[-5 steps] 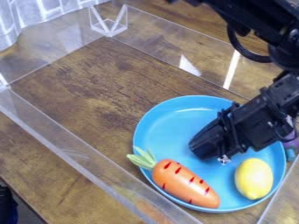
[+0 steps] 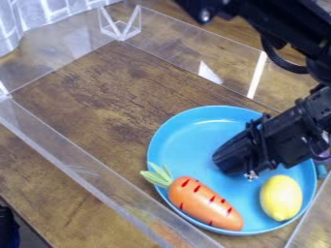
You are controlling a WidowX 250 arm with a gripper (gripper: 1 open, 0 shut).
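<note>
A blue plate lies at the right of the wooden tray. On it are an orange toy carrot with green leaves at the lower left and a yellow lemon at the right. My black gripper reaches in from the right, low over the plate's middle, above and between the two items and apart from both. Its fingertips are dark and bunched, so I cannot tell whether anything small is between them.
Clear plastic walls edge the wooden floor. The floor left of the plate is bare. A white cloth shows at the upper left.
The arm has shifted very slightly at the top; the gripper's tips, plate, carrot and lemon look unchanged.
</note>
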